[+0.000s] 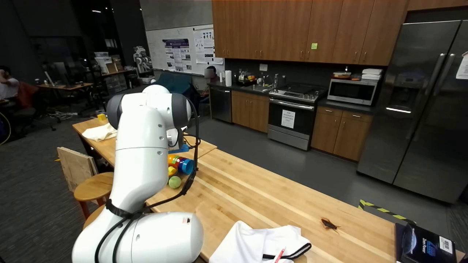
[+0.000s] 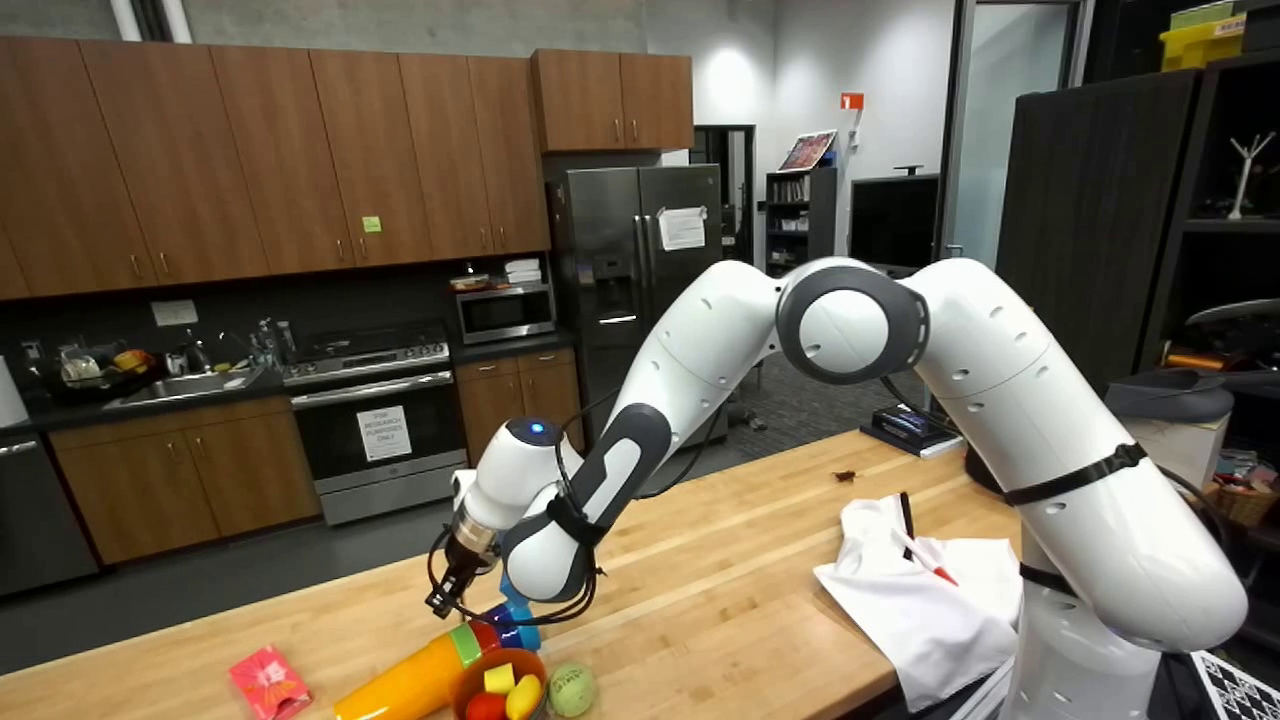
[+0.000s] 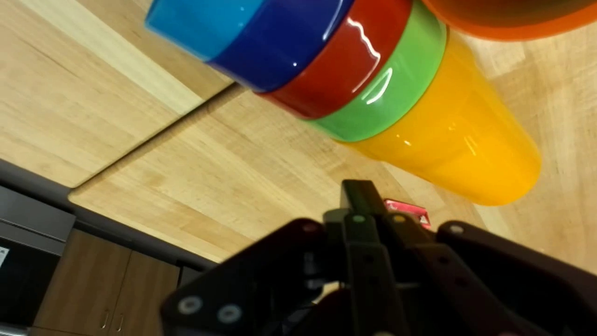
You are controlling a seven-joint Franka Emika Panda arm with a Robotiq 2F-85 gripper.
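A nested stack of colored cups (image 3: 386, 73) lies on its side on the wooden table, its orange end and its blue end pointing opposite ways. In exterior view 2 the stack (image 2: 414, 684) rests against a bowl (image 2: 468, 694) holding toy fruit. My gripper is shut, with nothing showing between its fingers. It hangs over the table beside the stack, apart from it in the wrist view. Exterior view 2 shows the gripper (image 2: 441, 604) near the stack's blue end. In exterior view 1 the arm hides the gripper.
A green ball (image 2: 572, 689) sits beside the bowl. A pink packet (image 2: 270, 683) lies left of the stack. White cloth (image 2: 924, 588) with a red-tipped marker, a dark insect-like object (image 2: 845, 475) and a black box (image 2: 914, 425) occupy the other end. Mid-table is clear.
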